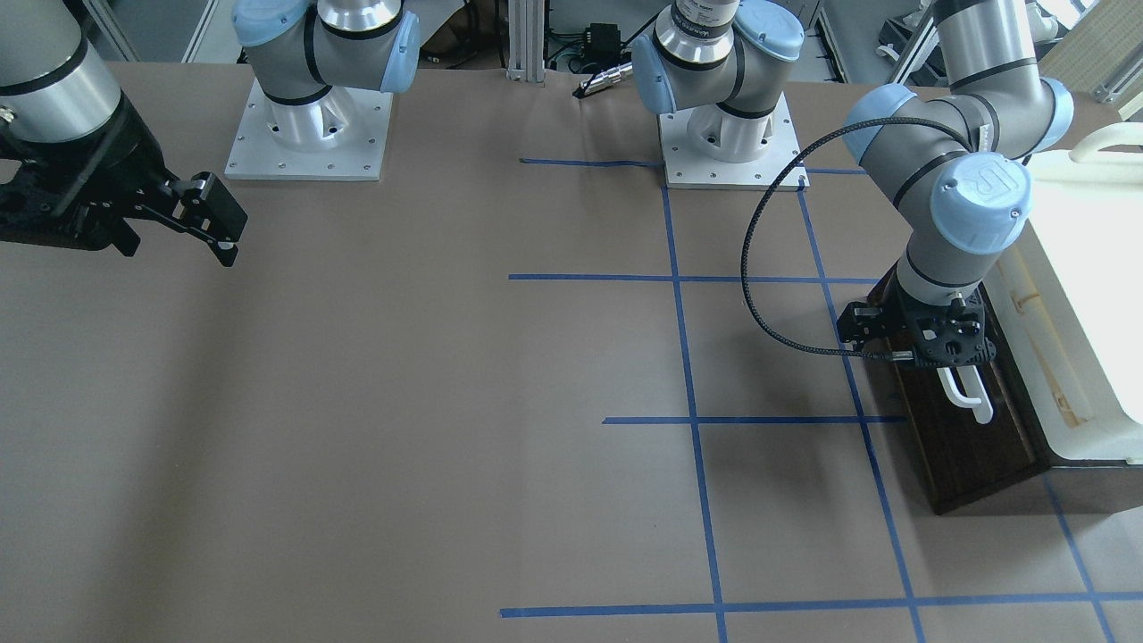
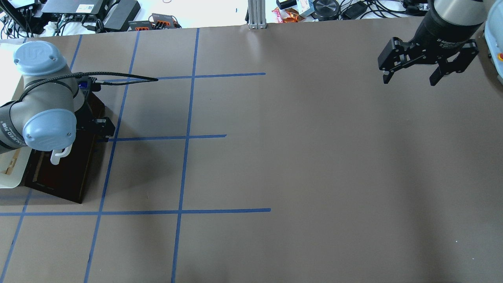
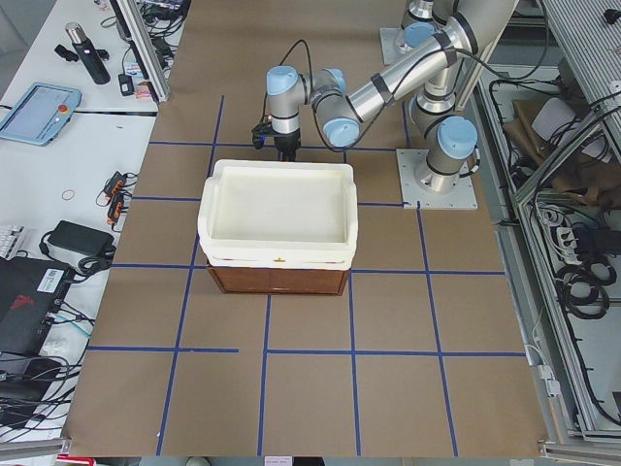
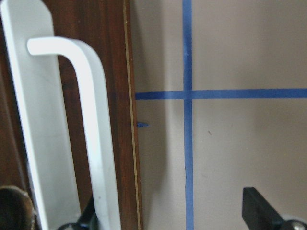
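Note:
My gripper (image 1: 919, 332) is low over the dark wooden side of a box (image 1: 970, 450), at a white handle (image 1: 964, 395) fixed there. In the left wrist view the handle (image 4: 93, 120) fills the left, over a dark brown panel (image 4: 120, 72). One black finger (image 4: 259, 211) is over the table at the lower right; the other is mostly hidden behind the handle's lower end. Whether the fingers grip anything is unclear. A white tray (image 3: 278, 218) sits on top of the box.
The taped table (image 2: 301, 165) is clear across the middle. Another arm's black gripper (image 2: 424, 61) hangs at the far side. Other arm bases (image 1: 729, 161) stand at the back. A black cable loops from my wrist.

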